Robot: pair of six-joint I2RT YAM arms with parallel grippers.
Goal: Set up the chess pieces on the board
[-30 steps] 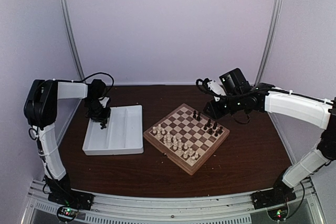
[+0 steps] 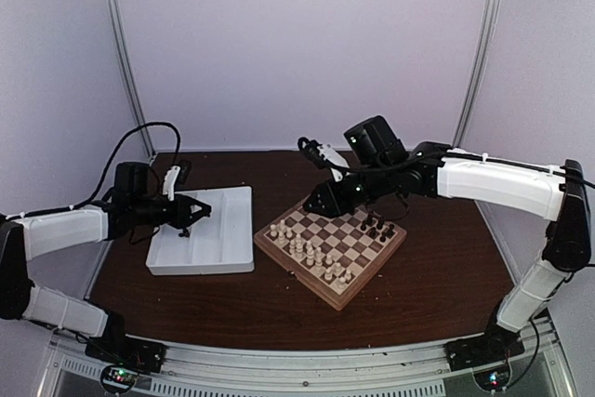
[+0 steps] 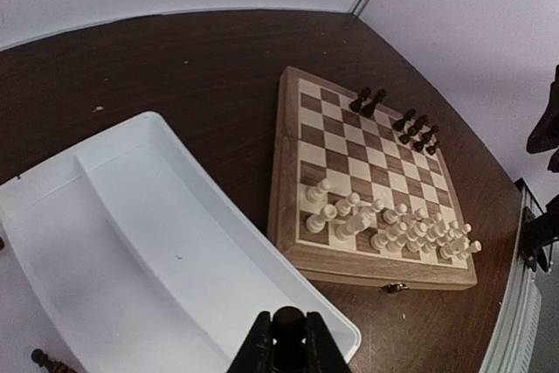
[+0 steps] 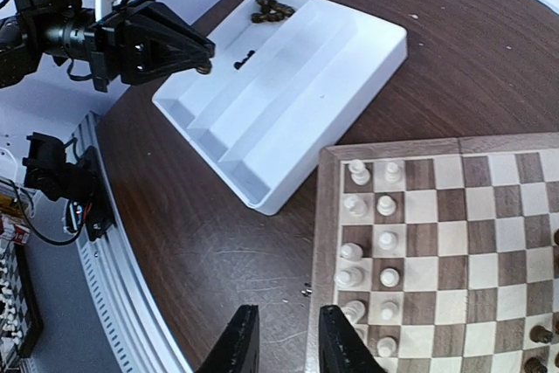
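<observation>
A wooden chessboard holds rows of white pieces along one side and several black pieces on the opposite side. My left gripper hangs over the white tray, shut on a dark chess piece, as the left wrist view shows. More dark pieces lie in the tray. My right gripper is above the board, its fingers apart with nothing seen between them.
The brown tabletop is clear in front of the tray and board. Walls with metal posts enclose the back and sides.
My left gripper has risen and moved rightward over the tray with the dark piece. My right gripper has moved left and slightly up.
</observation>
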